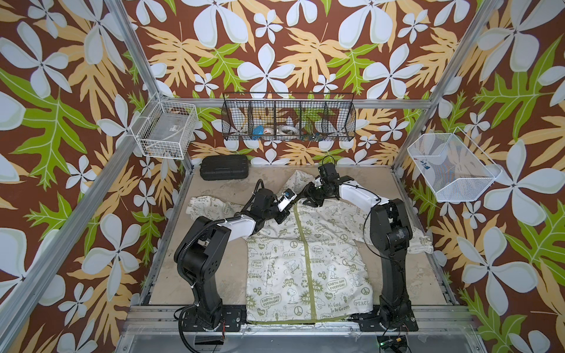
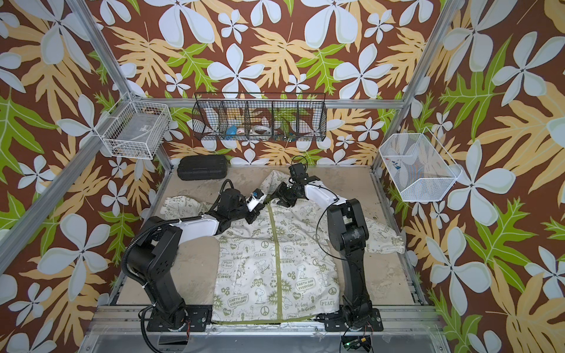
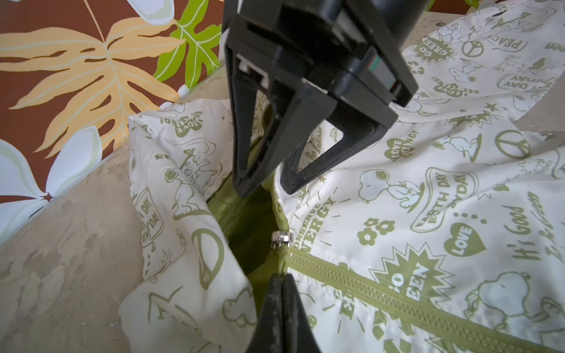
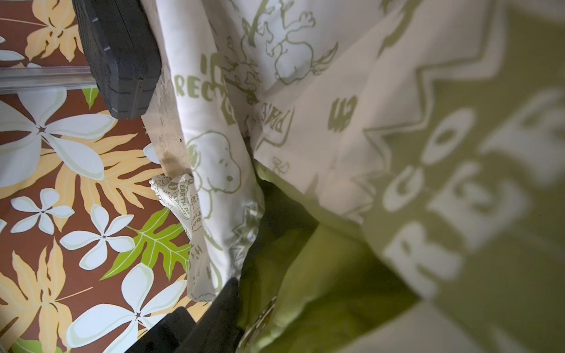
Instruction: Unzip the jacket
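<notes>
The white, green-printed jacket (image 1: pixel 276 259) lies flat, its green zipper (image 1: pixel 306 264) running down the middle, with the collar open at the top. In the left wrist view a metal zipper slider (image 3: pixel 282 238) sits at the top of the closed zip. My left gripper is shut just below it on the zip line; what is between its fingertips is unclear. My right gripper hangs part open above the slider, beside the collar edge. In the right wrist view its fingers show dark at the bottom, against the green lining.
A black case (image 1: pixel 224 167) lies at the back left. A black wire basket (image 2: pixel 259 117) and two white baskets (image 2: pixel 135 129) hang on the frame. Bare table shows along both sides of the jacket.
</notes>
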